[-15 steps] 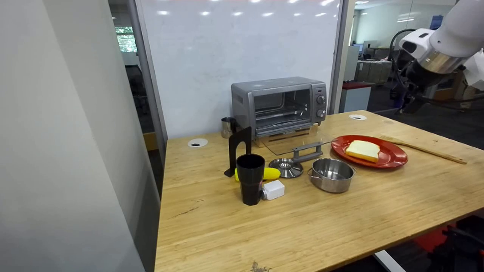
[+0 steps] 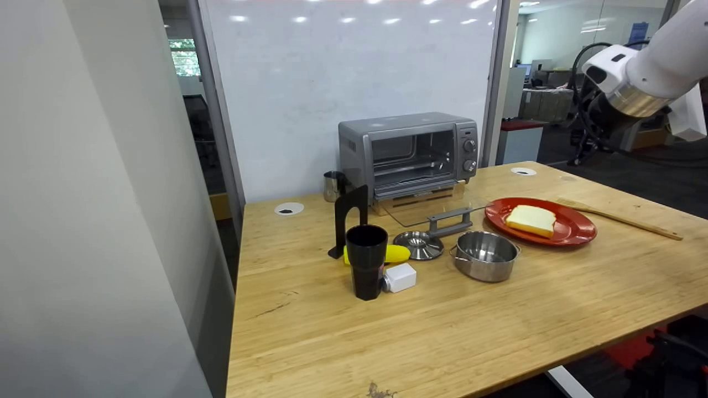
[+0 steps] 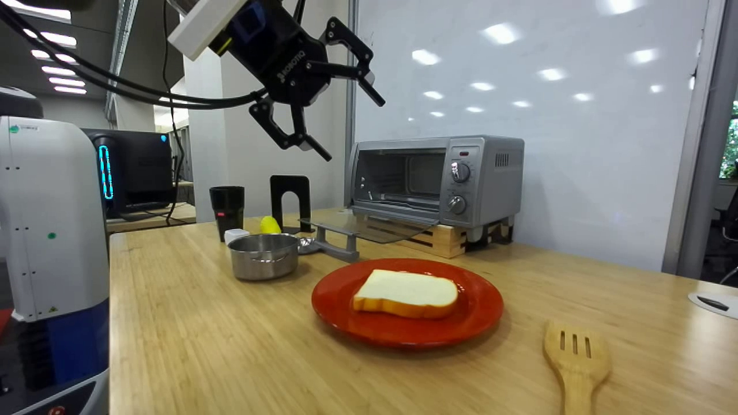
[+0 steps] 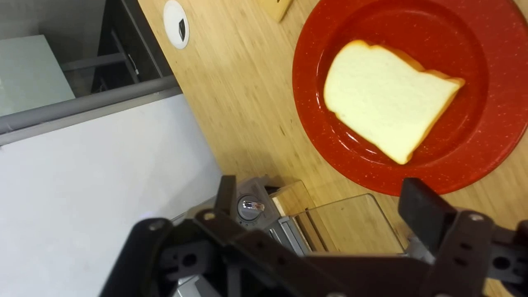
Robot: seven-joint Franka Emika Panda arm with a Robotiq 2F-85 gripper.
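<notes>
My gripper point(image 3: 356, 131) hangs in the air above the table, its fingers point(image 3: 371, 92) spread wide and nothing between them. A slice of bread point(image 3: 408, 290) lies flat on the red plate point(image 3: 334, 304), well below the gripper. From the wrist, the bread point(image 4: 391, 99) shows beyond the fingertips, with one finger point(image 4: 422, 210) overlapping the view near the plate's rim. The grey toaster oven point(image 2: 355, 152) stands at the back with its glass door point(image 2: 425, 211) folded down; no food shows inside.
A steel pot point(image 2: 486, 265) and its lid point(image 2: 419, 246) sit in front of the oven. Left of them are a black cup point(image 2: 366, 265), a white bottle point(image 2: 401, 278), a yellow object point(image 2: 398, 254) and a black bookend point(image 2: 340, 219). A wooden spatula point(image 3: 578, 359) lies beside the plate. The front table area is clear.
The arm at the upper right has shifted slightly, its wrist tilting and the gripper end moving a little left in exterior view 1. Objects on the table have stayed in place.
</notes>
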